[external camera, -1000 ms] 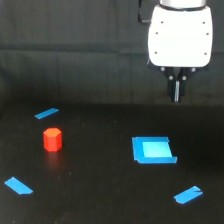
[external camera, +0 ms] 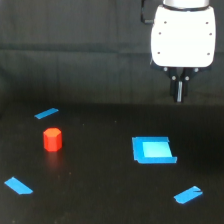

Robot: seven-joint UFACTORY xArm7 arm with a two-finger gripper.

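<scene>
A small red block (external camera: 52, 140) stands upright on the black table at the left. Right of centre lies a pale square (external camera: 157, 149) bordered by blue tape (external camera: 139, 158). High at the upper right, well apart from both, hangs my gripper (external camera: 180, 98) beneath a white arm housing (external camera: 183, 40), pointing down. Its fingers look dark and narrow against the dark backdrop, so how the fingers stand is unclear. No object shows at their tips.
Short blue tape strips mark the table at left rear (external camera: 46, 113), left front (external camera: 18, 186) and right front (external camera: 188, 195). A dark curtain (external camera: 80, 60) hangs behind. The table between the block and the taped square is bare.
My arm and gripper have shifted slightly to the right. The red block and the taped square have not moved.
</scene>
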